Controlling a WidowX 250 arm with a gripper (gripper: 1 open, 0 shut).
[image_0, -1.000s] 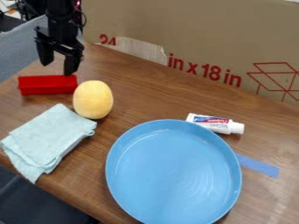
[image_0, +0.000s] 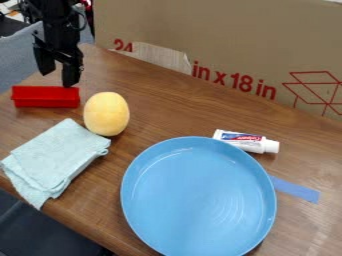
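The black gripper (image_0: 58, 66) hangs at the upper left, open, its fingers pointing down just above and behind a red rectangular block (image_0: 46, 97). A yellow oval object (image_0: 107, 113) sits right of the block. A folded pale blue cloth (image_0: 54, 160) lies toward the front left. A blue plate (image_0: 198, 198) fills the lower middle, with a white toothpaste tube (image_0: 245, 141) just behind it.
A cardboard box (image_0: 227, 50) stands along the back of the wooden table (image_0: 187, 120). A strip of blue tape (image_0: 295, 190) is right of the plate. The table's centre is mostly clear.
The gripper has shifted slightly to the left, and the red block sits slightly further left than before.
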